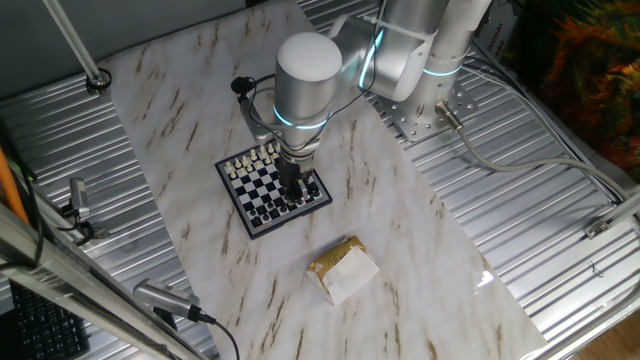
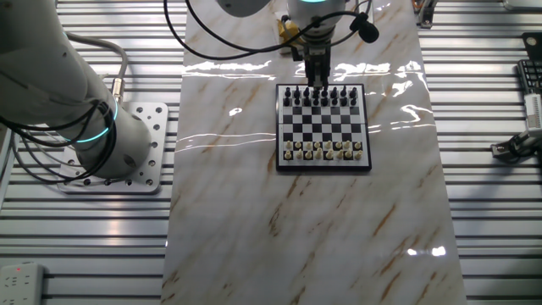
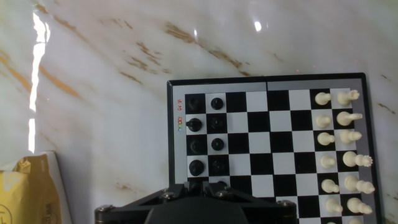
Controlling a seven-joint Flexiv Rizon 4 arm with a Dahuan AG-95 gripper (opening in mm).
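Observation:
A chessboard lies flat on the marble table, its pieces standing in rows along two opposite sides. White pieces line one side and black pieces the other. My gripper points down at the black side, its tips low among or just over those pieces. In exterior view 2 the gripper looks narrow, near the middle of the black rows. Its dark fingers blend with the black pieces, so the gap and anything between them cannot be made out. The gripper body hides part of the board in the wrist view.
A gold and white packet lies on the table beyond the black side of the board. Marble tabletop is clear on the white side. Loose cables hang around the arm's wrist. Ribbed metal decking borders the tabletop.

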